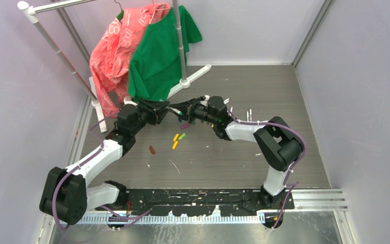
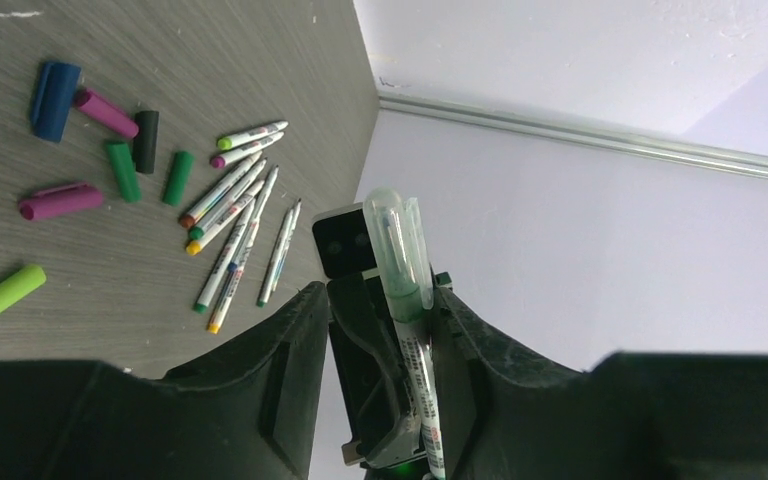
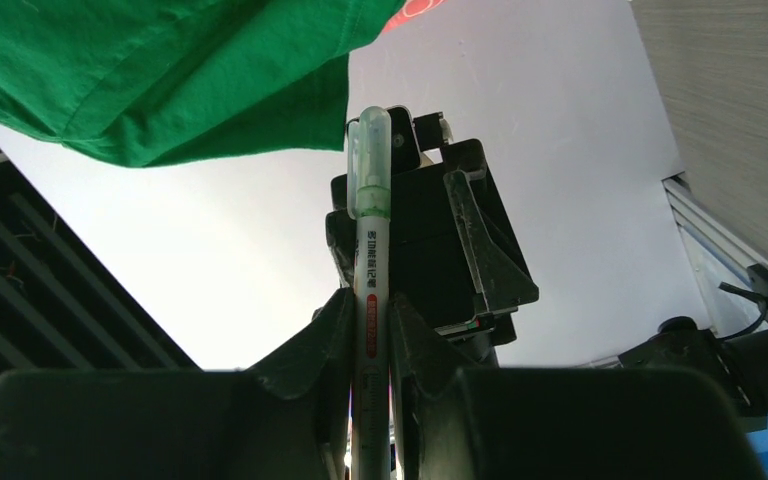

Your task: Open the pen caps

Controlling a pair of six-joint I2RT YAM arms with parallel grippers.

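A white marker with a translucent pale-green cap (image 3: 371, 170) is held roughly level in my right gripper, which is shut on its barrel. My left gripper is open, its fingers either side of the marker's capped end, which appears between them in the left wrist view (image 2: 397, 250). In the top view the two grippers meet above the floor at centre. Loose caps in blue (image 2: 55, 100), magenta, green, black and yellow lie on the floor, beside several white markers (image 2: 230, 260).
A clothes rack with a coral garment (image 1: 114, 56) and a green T-shirt (image 1: 157, 61) stands at the back left. The grey floor (image 1: 254, 157) is clear at front and right, bounded by pale walls.
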